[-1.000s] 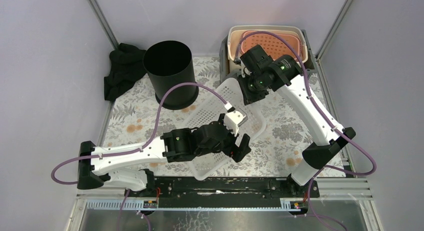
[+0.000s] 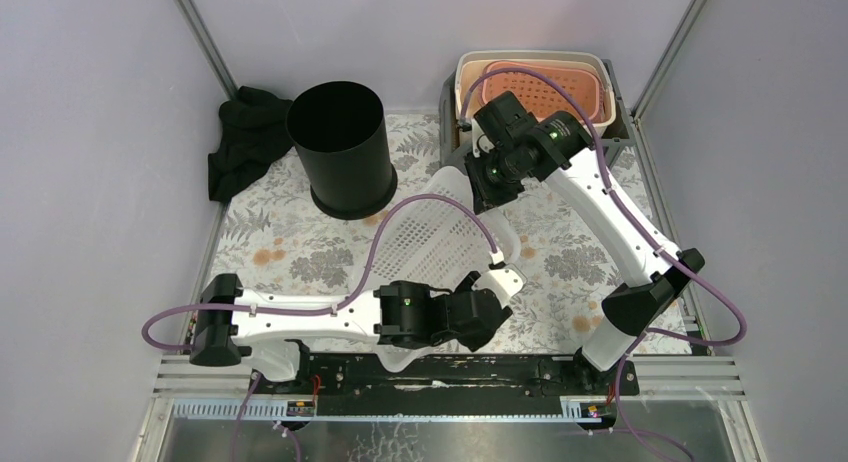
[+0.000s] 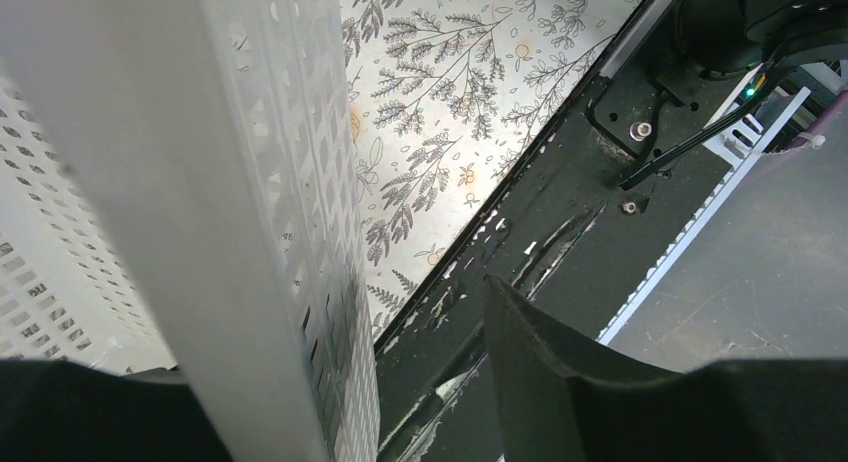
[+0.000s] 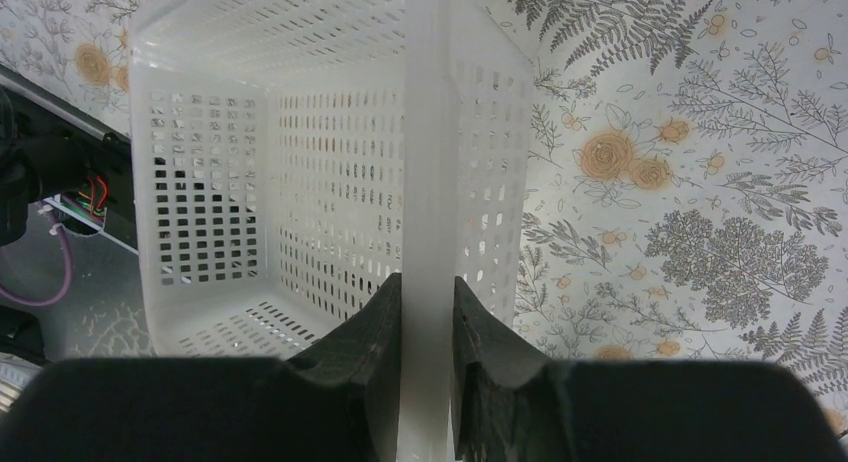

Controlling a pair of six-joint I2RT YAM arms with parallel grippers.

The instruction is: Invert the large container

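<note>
The large white perforated container (image 2: 430,237) (image 3: 150,182) (image 4: 330,162) is tilted between my arms in the top view. My right gripper (image 2: 485,187) is shut on its rim at the far end. My left gripper (image 2: 480,302) is at the near end, with the container's rim and wall running between its fingers; a space shows beside one finger, so how tightly it holds is unclear. The top view hides much of both ends behind the arms.
A black cylinder (image 2: 340,162) stands back left, beside a black cloth (image 2: 240,142). Stacked baskets (image 2: 540,87) sit back right. The black front edge (image 2: 450,372) lies close below the left gripper. Patterned surface is clear at left and right.
My left arm has moved toward the front and right, its gripper turning. The container has shifted slightly left and forward. The right gripper has moved slightly with it.
</note>
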